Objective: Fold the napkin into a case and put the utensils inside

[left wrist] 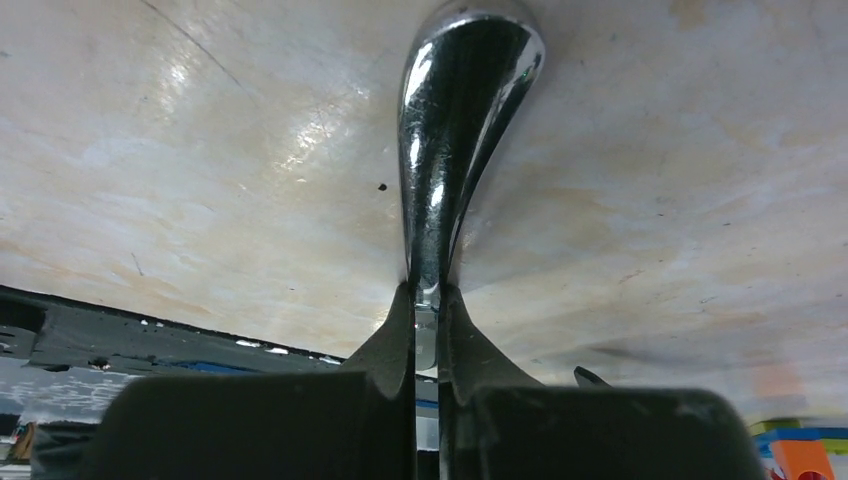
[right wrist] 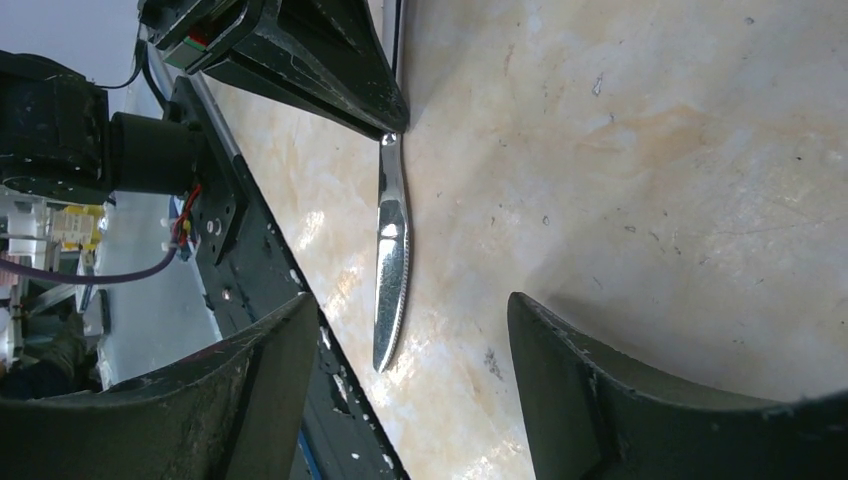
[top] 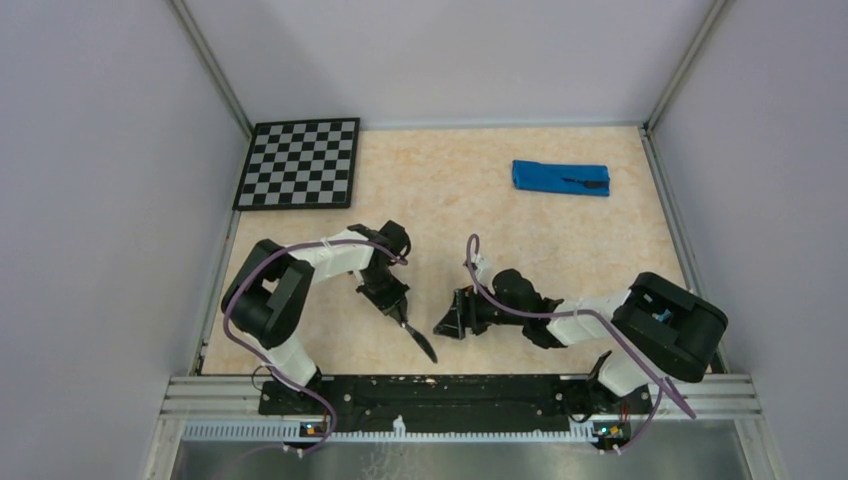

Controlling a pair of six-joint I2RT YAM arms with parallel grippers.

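A steel knife (right wrist: 392, 250) lies at the near middle of the table, and my left gripper (top: 398, 312) is shut on its handle (left wrist: 455, 120), the fingertips closed around the narrow neck. My right gripper (top: 450, 322) stands open to the right of the knife, low over the table, its fingers empty. At the back right lies the blue napkin (top: 545, 175), folded into a long rectangle, with dark utensils showing on its right part.
A checkered board (top: 297, 165) sits at the back left. The middle and back centre of the table (top: 440, 180) are clear. The table's front edge is close below the knife.
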